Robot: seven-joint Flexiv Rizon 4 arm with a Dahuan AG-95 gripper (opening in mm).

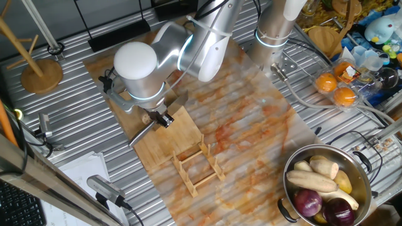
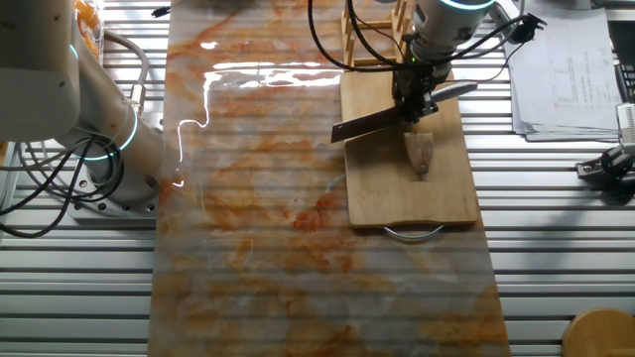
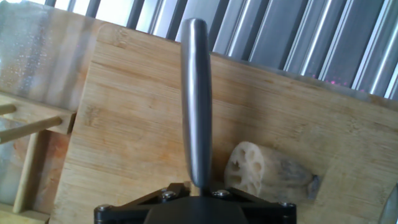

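Observation:
My gripper is shut on a knife, whose smooth metal handle points away from it in the wrist view. The broad blade sticks out on the other side, over the edge of the wooden cutting board in exterior view 2. On the board lies a piece of lotus root, its cut face with holes turned toward the handle. It rests close beside the gripper, and in exterior view 2 the root appears just below the blade. Whether the blade touches it cannot be told.
A small wooden rack with upright pegs stands against one end of the board. A steel pot of potatoes and purple vegetables is at the right. Marbled mat between them is clear. Papers lie left.

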